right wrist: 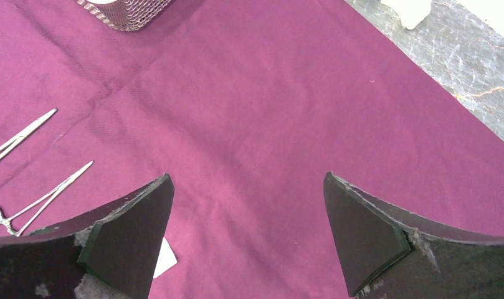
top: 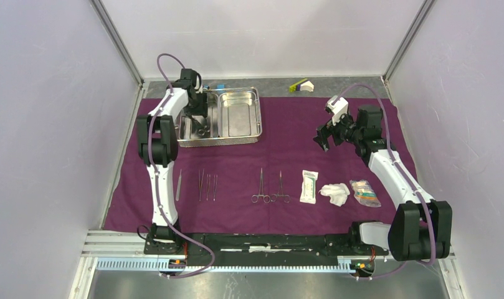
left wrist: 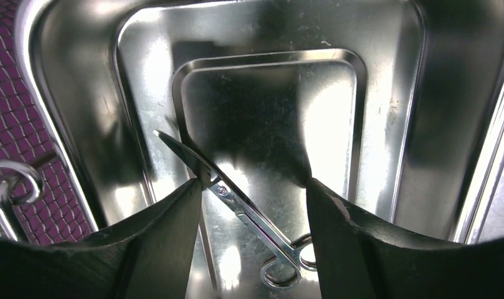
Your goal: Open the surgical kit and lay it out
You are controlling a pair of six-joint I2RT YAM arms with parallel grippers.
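Curved scissors lie diagonally in the left compartment of the steel tray, beneath my left gripper. Its fingers stand apart on either side above the scissors' middle. My right gripper is open and empty over the cloth at the right. Laid out along the near half of the purple cloth are slim instruments, two clamps, a white packet, crumpled gauze and a bagged item.
A yellow-and-white item and a blue one lie on the grey back strip. The cloth between the tray and my right gripper is clear. Walls stand on both sides.
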